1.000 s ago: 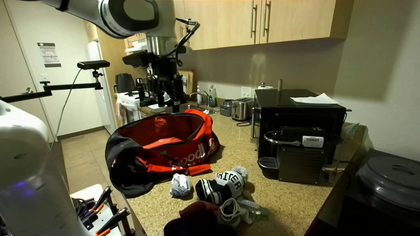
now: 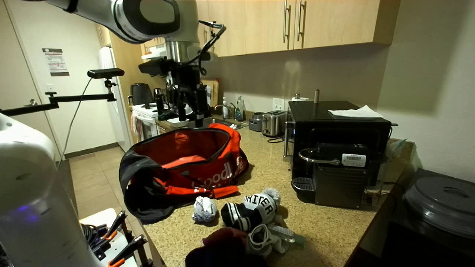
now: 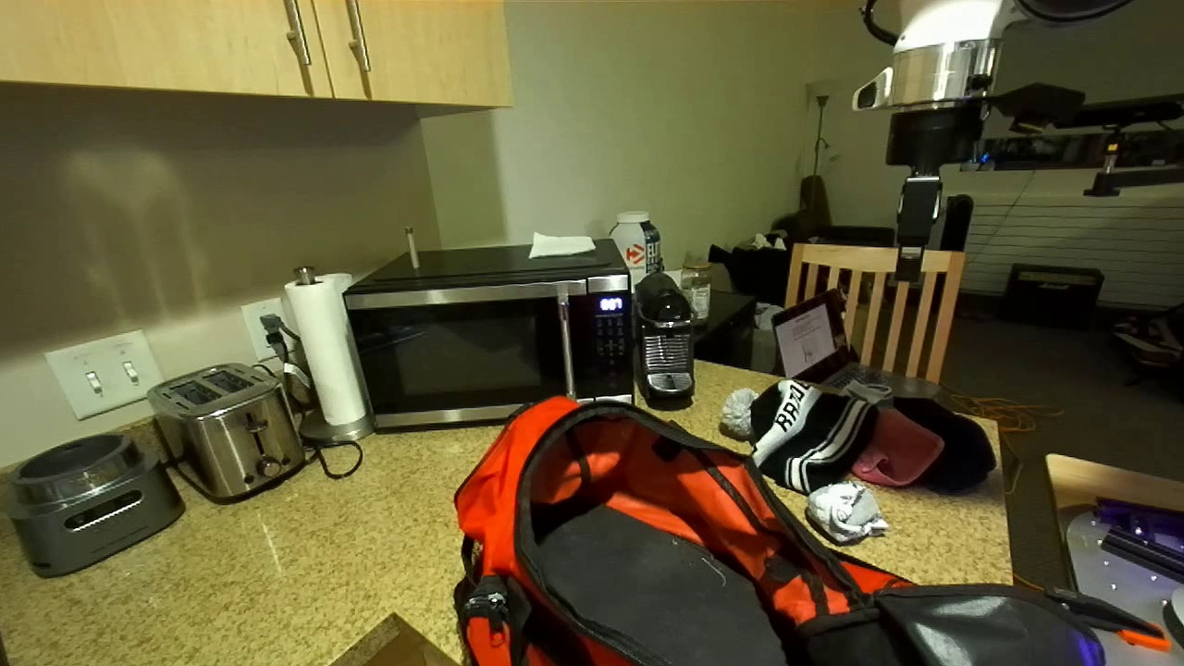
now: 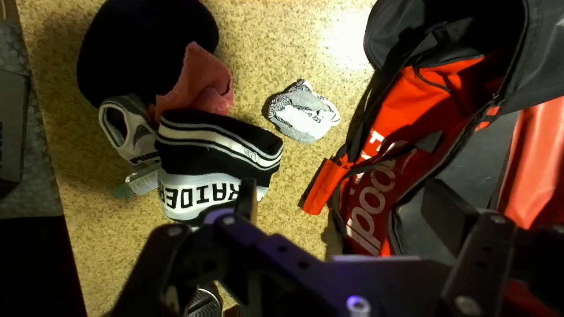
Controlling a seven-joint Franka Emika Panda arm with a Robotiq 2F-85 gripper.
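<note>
My gripper (image 2: 190, 116) hangs above the counter, pointing down, its fingers (image 4: 449, 216) spread wide with nothing between them. Below it lies a red and black duffel bag (image 2: 202, 175), unzipped, with its main compartment gaping. In the wrist view a balled grey and white sock (image 4: 301, 115) rests on the counter beside the bag. Left of it is a black and white knit Raiders hat (image 4: 217, 153). A dusky pink cloth (image 4: 203, 84), a dark hat or garment (image 4: 142, 42) and a white Puma sock (image 4: 127, 127) lie against one another near the hat.
A small clear bottle (image 4: 142, 180) lies beside the knit hat. The microwave (image 3: 477, 344), coffee machine (image 3: 666, 344), paper towel roll (image 3: 328, 344) and toaster (image 3: 231, 427) line the wall. Bare counter (image 3: 277, 555) stretches between the toaster and the bag.
</note>
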